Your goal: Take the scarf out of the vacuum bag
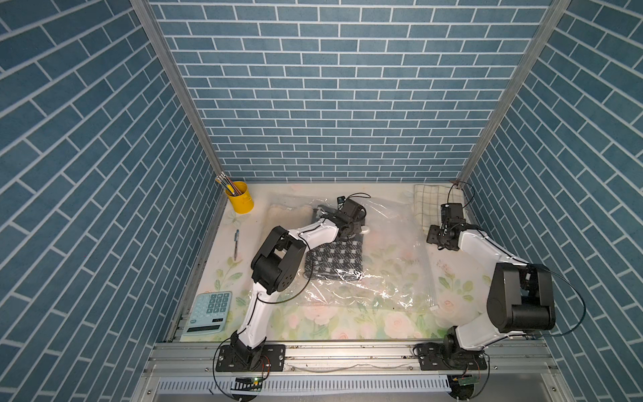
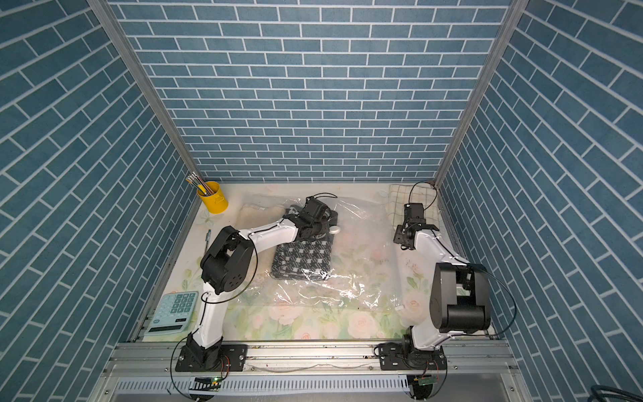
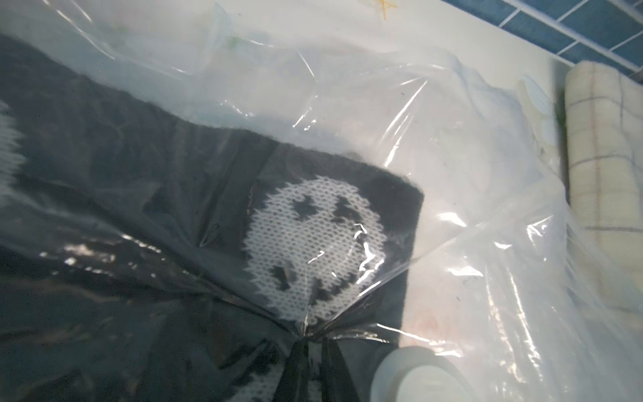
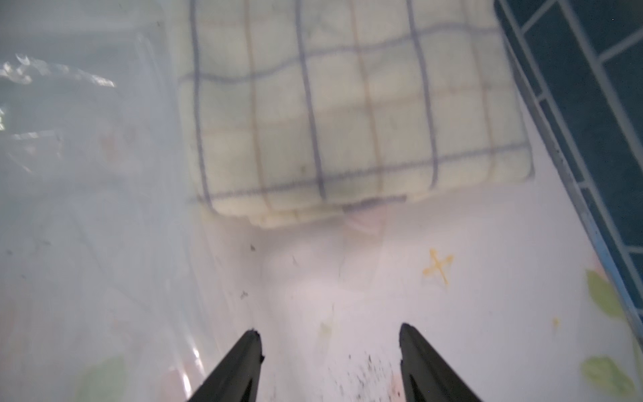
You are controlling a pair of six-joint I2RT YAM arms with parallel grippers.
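A dark grey patterned knit scarf [image 1: 333, 260] lies inside the clear vacuum bag [image 1: 395, 268] at the middle of the table, with a white smiley patch under the plastic in the left wrist view. My left gripper is shut on the plastic over the scarf, creasing it around the fingertips, beside a white round valve [image 3: 425, 382]. My right gripper stands open at the right, over bare table just in front of a folded cream checked cloth [image 4: 348, 114].
A yellow pen cup [image 1: 239, 199] stands back left, a pen [image 1: 235, 244] and calculator [image 1: 207, 311] lie along the left. The right wall is close to my right arm. Bare table shows along the front.
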